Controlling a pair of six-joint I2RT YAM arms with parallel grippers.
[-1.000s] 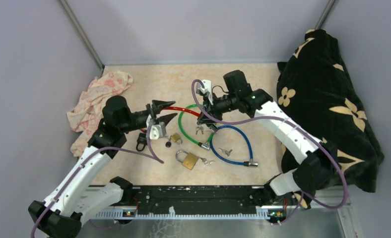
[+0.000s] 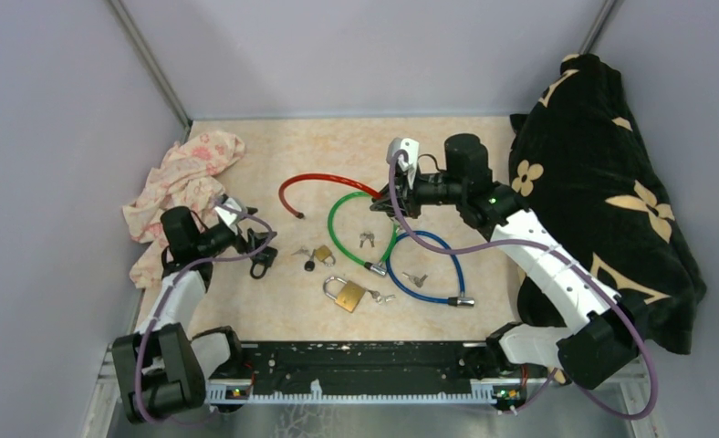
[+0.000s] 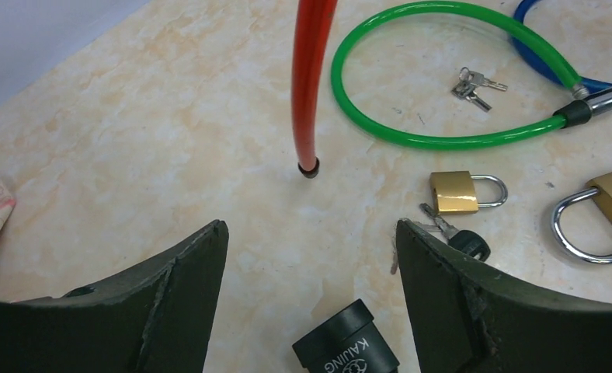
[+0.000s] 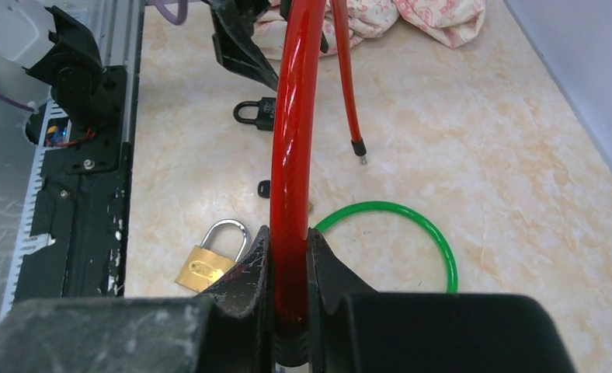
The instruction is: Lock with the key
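Observation:
A red cable lock [image 2: 333, 177] arcs through the air, with my right gripper shut on it near its lock end. Its free end [image 3: 309, 169], with a dark collar and a metal tip, hangs over the table in the left wrist view. At the table's left my left gripper [image 2: 263, 239] is open, its fingers [image 3: 190, 287] apart and nothing gripped. Below it lies a black padlock [image 3: 349, 342], partly cut off by the frame edge. Any key in the red lock is hidden in these views.
On the table lie a green cable lock [image 2: 333, 228], a blue cable lock [image 2: 457, 265], a large brass padlock [image 2: 349, 297], a small brass padlock [image 3: 453, 193] and loose keys [image 2: 367, 239]. A pink cloth [image 2: 166, 196] covers the left edge. The back of the table is clear.
My left gripper has gone from beside the red cable down to the left, over the black padlock. The right gripper shifted slightly right, still holding the cable, whose free end now hangs freely.

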